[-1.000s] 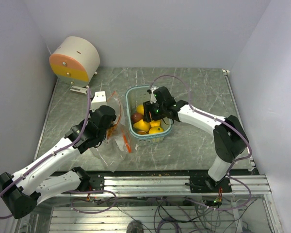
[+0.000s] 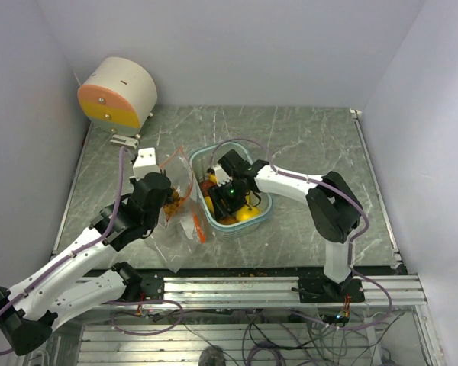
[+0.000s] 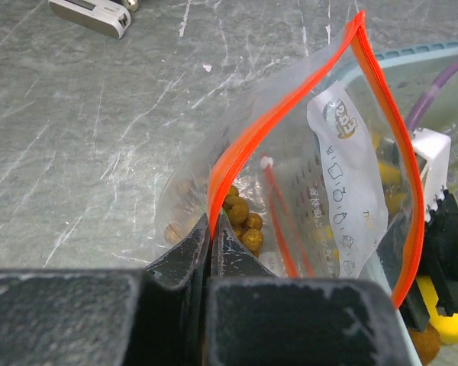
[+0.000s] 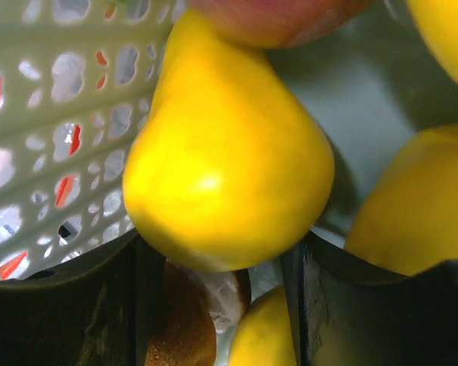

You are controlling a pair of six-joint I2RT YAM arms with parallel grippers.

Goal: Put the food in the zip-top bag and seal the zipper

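Note:
My left gripper is shut on the edge of the clear zip top bag [image 3: 336, 175], whose orange-trimmed mouth gapes open; brown food pieces [image 3: 244, 221] lie inside it. The blue-green basket [image 2: 267, 204] beside the bag holds yellow and reddish food. My right gripper is down in the basket, part open, its fingers either side of the lower end of a yellow pear [image 4: 225, 168]. A red fruit [image 4: 282, 15] and other yellow food [image 4: 408, 202] lie around it.
A cream drum with orange and yellow end [image 2: 114, 91] stands at the back left. The grey marble worktop [image 2: 320, 137] is clear at the back right. Walls bound both sides.
My right gripper has moved left and down within the basket, toward the bag's side. My left arm has shifted slightly left, still gripping the bag.

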